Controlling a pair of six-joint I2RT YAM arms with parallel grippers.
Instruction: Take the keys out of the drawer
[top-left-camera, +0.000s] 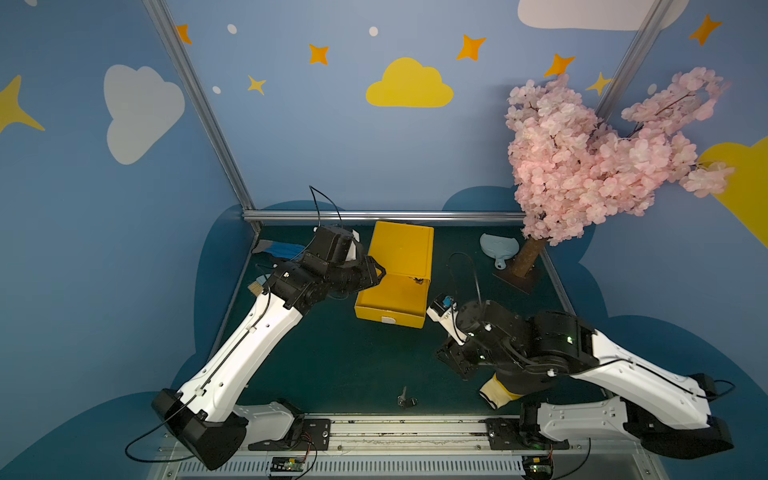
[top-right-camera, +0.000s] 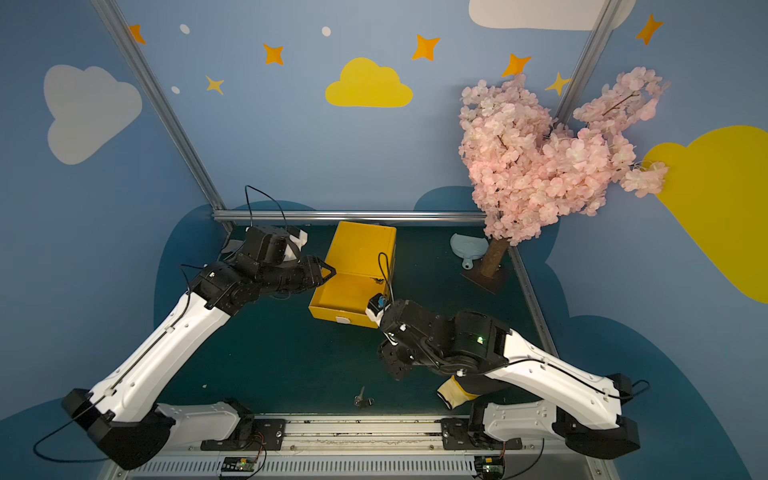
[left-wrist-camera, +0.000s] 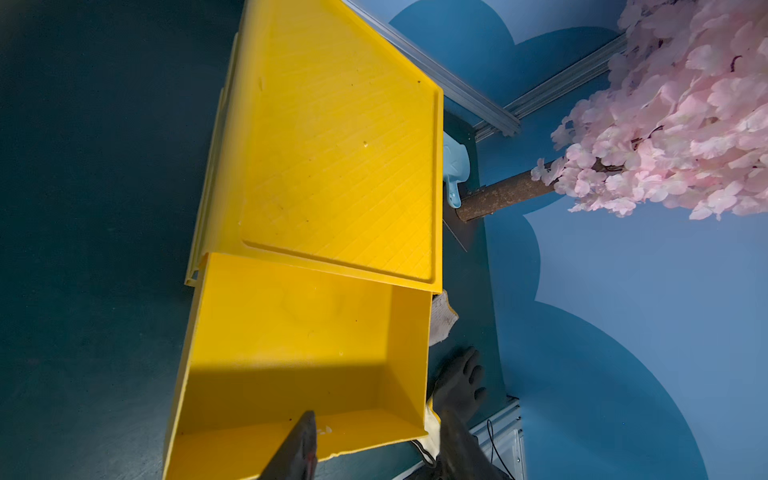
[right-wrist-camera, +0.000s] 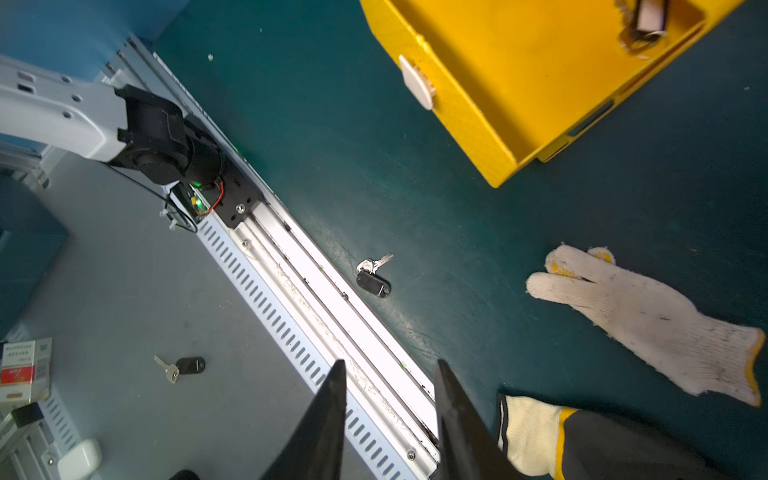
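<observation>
The yellow drawer (top-left-camera: 389, 297) stands pulled out of its yellow box (top-left-camera: 401, 246) in the middle of the table. Inside, near its right back corner, lies a set of keys with a dark fob; the left wrist view does not show it. My left gripper (top-left-camera: 379, 274) hovers at the drawer's left side, fingers apart and nothing between them. A second set of keys (right-wrist-camera: 374, 277) rests on the green table near the front rail. My right gripper is open and empty, over the front right of the table.
Gloves (right-wrist-camera: 648, 312) lie at the front right. A blue dustpan (top-left-camera: 499, 247) and the blossom tree (top-left-camera: 524, 268) occupy the back right. More keys (right-wrist-camera: 181, 368) lie on the grey surface beyond the rail. Table between drawer and front rail is mostly clear.
</observation>
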